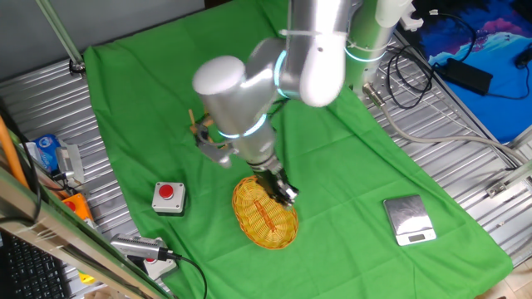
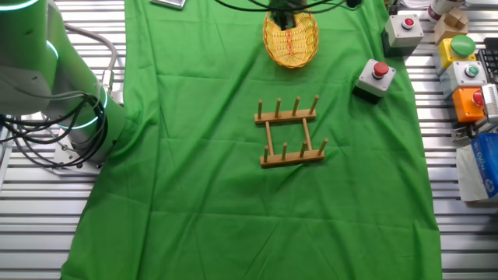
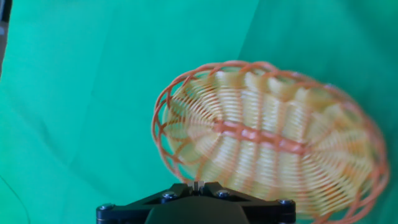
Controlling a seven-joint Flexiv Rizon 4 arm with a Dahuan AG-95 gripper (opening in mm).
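An oval woven basket rests on the green cloth, and no contents show inside it. Over its upper right rim in exterior view 1 hangs my gripper, apart from the weave as far as I can judge. The wrist view has the basket ahead and to the right, slightly blurred. At the bottom edge of that view the gripper is shut, its fingertips together with nothing visible between them. In exterior view 2 a wooden peg rack stands empty near the basket.
A red-button box sits left of the basket, and a small scale lies to the right. A second red-button box is at the cloth's edge. Bare green cloth spreads beyond the rack.
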